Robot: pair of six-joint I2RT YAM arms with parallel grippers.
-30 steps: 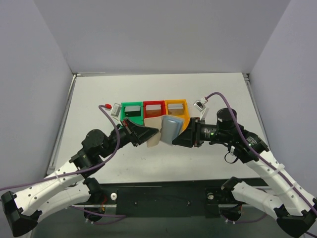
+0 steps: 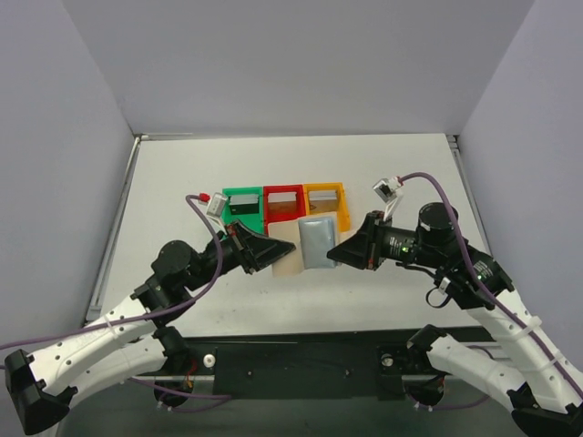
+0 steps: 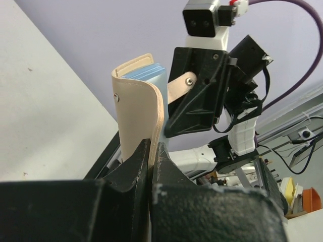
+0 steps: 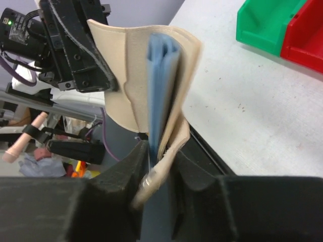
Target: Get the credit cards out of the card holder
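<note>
The beige card holder [image 2: 289, 235] hangs open above the table, with its pale blue card sleeves [image 2: 318, 241] facing up on the right half. My left gripper is shut on the beige cover, which runs down between its fingertips. A strap with a metal snap [image 3: 189, 81] shows by the right gripper in the left wrist view. At the holder's right side, my right gripper stands part open, its fingers [image 4: 194, 184] apart with the blurred beige strap [image 4: 154, 184] in the gap. Whether cards sit inside the sleeves cannot be told.
Behind the holder stand three joined bins, green [image 2: 230, 224], red [image 2: 271, 211] and yellow [image 2: 342, 218], each with a pale or dark inset. The white table [image 2: 401, 291] is otherwise clear. Side walls enclose both edges.
My right gripper has shifted slightly to the right and up, and its arm has turned a little. The blue sleeve half has swung from tilted to nearly flat. The left arm has hardly moved.
</note>
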